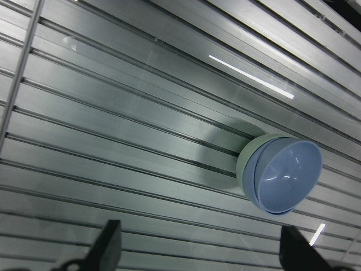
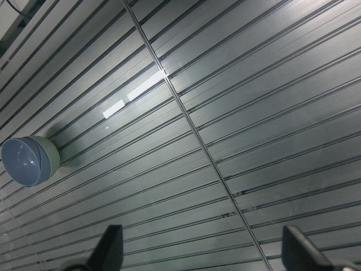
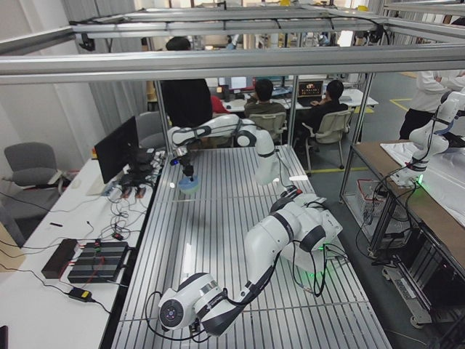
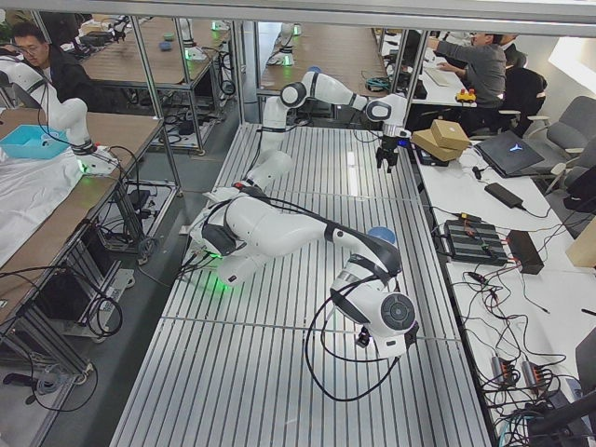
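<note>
A nested stack of blue and pale green bowls (image 1: 285, 175) lies right of centre in the left wrist view; the stack (image 2: 22, 161) is at the far left in the right wrist view. In the camera left view the bowls (image 3: 189, 187) sit below the far arm's gripper; in the camera right view a blue bowl (image 4: 382, 233) shows behind the near arm. My left gripper and my right gripper are both open, nothing between their fingers.
The slatted metal table (image 3: 211, 276) is largely clear apart from the two arms and their cables. A white desk (image 4: 484, 307) with electronics and wires runs along one side, another robot's bench (image 3: 374, 156) along the other.
</note>
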